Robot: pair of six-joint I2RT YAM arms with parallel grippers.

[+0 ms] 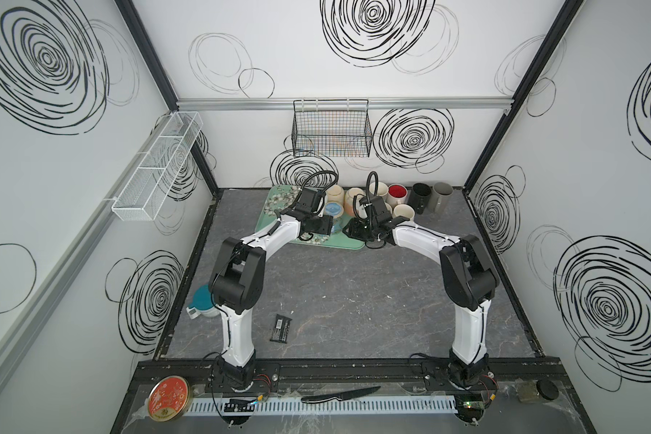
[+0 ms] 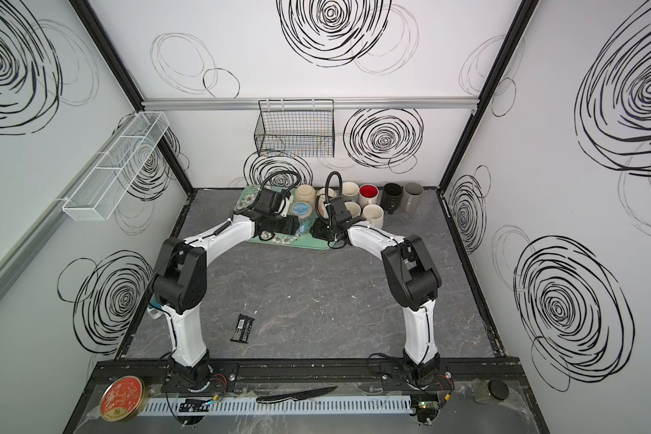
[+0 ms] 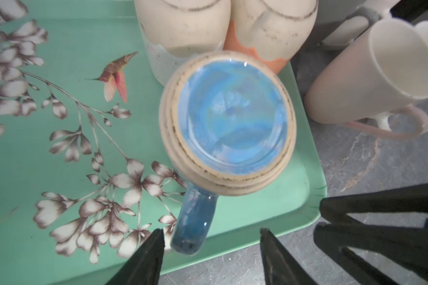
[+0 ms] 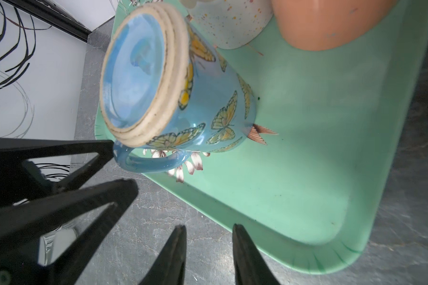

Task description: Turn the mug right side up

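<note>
An upside-down blue butterfly mug (image 3: 228, 114) stands on the green tray, its base up and its handle (image 3: 195, 216) toward the front in the left wrist view. My left gripper hangs open above it, fingertips either side of the handle's near end from that camera, nothing between them. My right gripper is at the tray's front right edge, beside the mug, its fingers part open and empty.
Upturned mugs (image 3: 180, 28) stand behind the blue one on the tray. Several upright mugs (image 1: 396, 194) crowd the back right. The front of the table is clear apart from a small black packet (image 1: 280, 329) and a teal and white object at the left.
</note>
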